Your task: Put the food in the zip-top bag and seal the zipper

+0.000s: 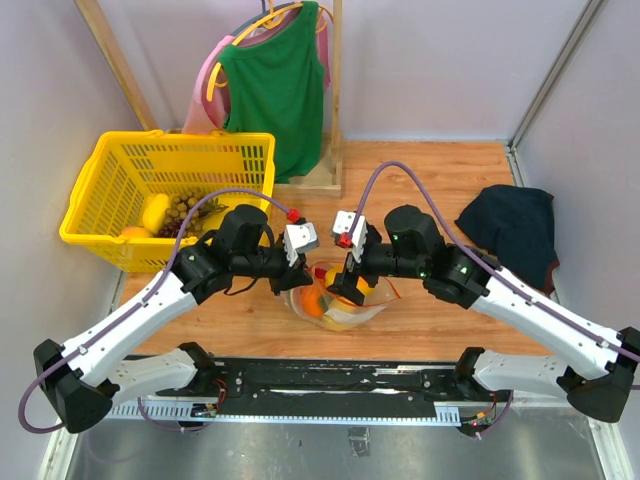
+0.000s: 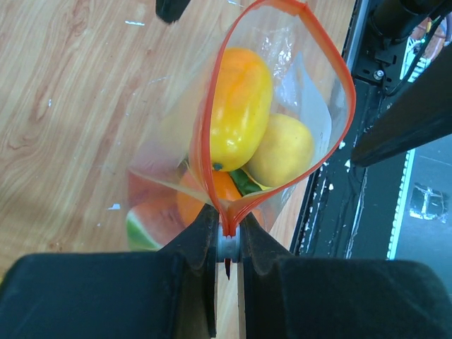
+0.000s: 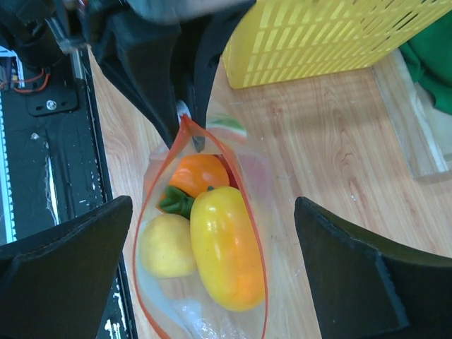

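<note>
A clear zip top bag with an orange-red rim (image 2: 206,141) hangs with its mouth gaping. Inside lie a long yellow-orange fruit (image 3: 227,247), a round yellow fruit (image 3: 167,246), an orange item (image 3: 200,174) and, seen through the plastic, a watermelon-like slice (image 2: 143,224). At one end of the mouth, my left gripper is shut on the bag's rim. My right gripper stands open over the mouth, a finger on either side of the bag in its wrist view, touching nothing that I can make out. From the top, the right gripper partly covers the food.
The yellow basket (image 1: 95,205) at the back left holds grapes (image 1: 180,212) and other produce. Behind, clothes hang on a wooden rack (image 1: 337,90). A dark cloth (image 1: 510,232) lies at the right. Bare tabletop (image 1: 430,180) shows at the back.
</note>
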